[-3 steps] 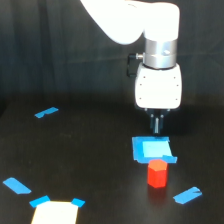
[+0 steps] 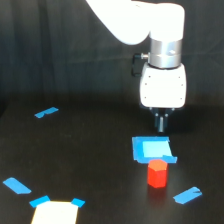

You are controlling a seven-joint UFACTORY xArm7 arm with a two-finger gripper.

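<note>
A small red block (image 2: 157, 173) rests on the dark table, just in front of a pale square (image 2: 155, 149) framed in blue. My gripper (image 2: 161, 129) points down from the white arm, over or behind the far edge of that square and apart from the red block. Its dark fingers are small against the dark background, so how far apart they stand cannot be made out. No held object is visible at their tips.
A cream-coloured object (image 2: 55, 213) with blue tape at its corners is cut off by the bottom left edge. Blue tape strips (image 2: 17, 186) mark other spots on the table. The middle left of the table looks clear.
My gripper and arm have shifted slightly to the right. The red block and the blue-framed square have stayed in place.
</note>
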